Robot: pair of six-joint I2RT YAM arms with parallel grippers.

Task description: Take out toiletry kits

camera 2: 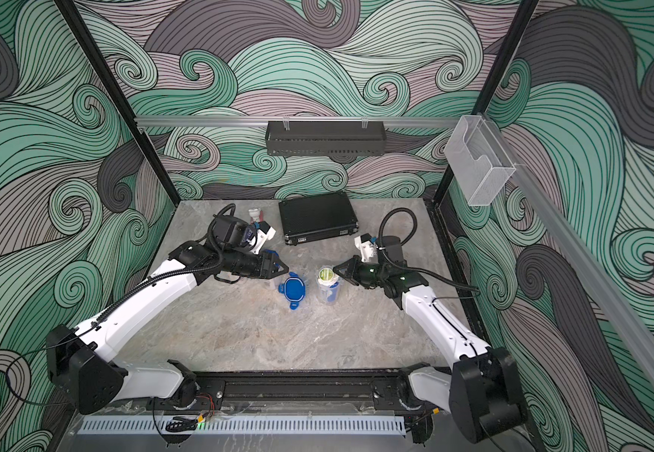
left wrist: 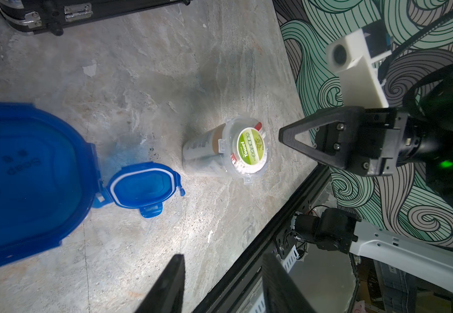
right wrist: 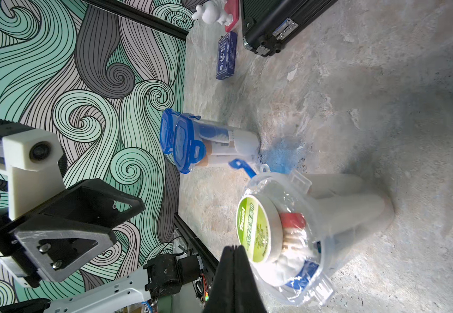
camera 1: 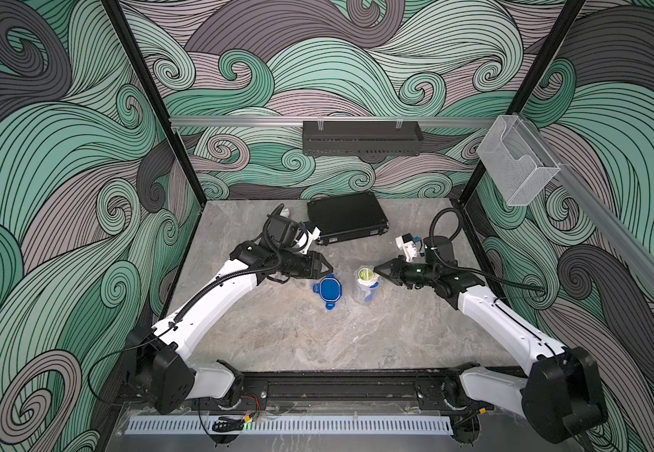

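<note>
A clear container (right wrist: 330,229) stands with its top open in the right wrist view. Inside are a round green-labelled towel disc (right wrist: 257,229), white and red items and a blue packet. Its blue lid (camera 1: 329,290) is off, left of the container; in the left wrist view a blue tint lies on the table, apart from the lid (left wrist: 145,185). Close to the container's rim, my right gripper is shut, nothing between its fingers. My left gripper is open and empty, left of the container.
Another container (right wrist: 226,143) with a blue lid stands near the left arm. A black case (camera 1: 347,217) lies at the back, with a small blue box (right wrist: 227,55) and a white figurine (right wrist: 211,12) nearby. The front of the table is clear.
</note>
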